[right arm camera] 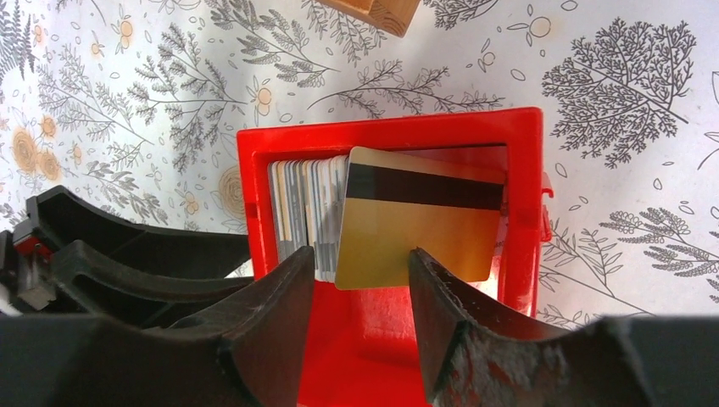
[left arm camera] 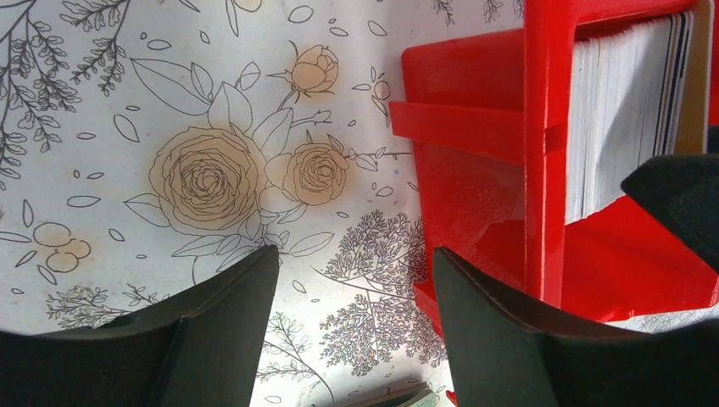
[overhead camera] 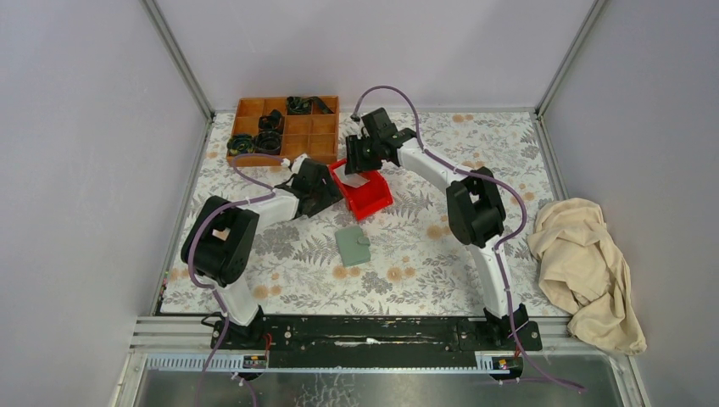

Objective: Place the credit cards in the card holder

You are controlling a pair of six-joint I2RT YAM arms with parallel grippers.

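A green card holder (overhead camera: 353,246) lies flat on the table, in front of the red box (overhead camera: 370,200). Packed white cards (right arm camera: 320,212) stand inside the box, and a gold card (right arm camera: 424,229) with a dark stripe leans beside them. My right gripper is over the box, its fingers part open; one fingertip overlaps the gold card, the other is by the white cards. Whether they touch is unclear. Outside the box's left wall, my left gripper stands open with nothing between its fingers, one finger close to the wall.
Behind the box on the left sits a wooden compartment tray (overhead camera: 297,134) with dark coiled items. A beige cloth (overhead camera: 585,271) lies at the far right, partly on the table. The table's right and front areas are otherwise clear.
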